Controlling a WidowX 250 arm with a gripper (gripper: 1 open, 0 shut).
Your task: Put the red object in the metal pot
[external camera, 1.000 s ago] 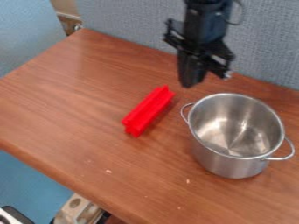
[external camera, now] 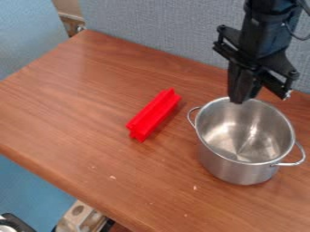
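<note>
The red object (external camera: pixel 154 115), a long bar, lies at a slant on the wooden table, left of the metal pot. The silver metal pot (external camera: pixel 218 152) stands at the right with its opening up, and its visible inside looks empty. My black gripper (external camera: pixel 245 89) hangs at the upper right, its tip in front of the pot's far rim in this view. The red bar is well away from it, to the lower left. No object shows in the gripper. How far apart its fingers stand is hard to make out from this angle.
Wire handles (external camera: pixel 295 161) stick out from the pot's sides. A grey wall (external camera: pixel 145 23) rises behind the table. Bare wooden table (external camera: pixel 72 100) stretches across the left, and a metal bracket (external camera: pixel 80 217) sits at the lower left edge.
My gripper has moved right and a little down in view, from above and behind the red bar to over the pot's far side. The bar and pot have stayed put.
</note>
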